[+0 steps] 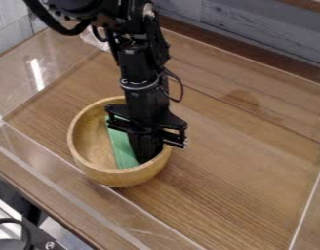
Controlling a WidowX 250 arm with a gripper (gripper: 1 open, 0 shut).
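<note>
A tan oval bowl (94, 162) sits on the wooden counter, left of centre, with a green object (121, 145) inside it. My black gripper (147, 148) reaches down from the top over the bowl's right part, its lower end in the bowl against the green object's right side. Its fingertips are dark and partly hidden, so what is between them is unclear.
Bare wooden counter (241, 176) is clear to the right. A pale wall or backsplash (269, 34) runs along the back right. A dark cable (13, 227) lies at the bottom left, and a white item (95, 37) is at the top left.
</note>
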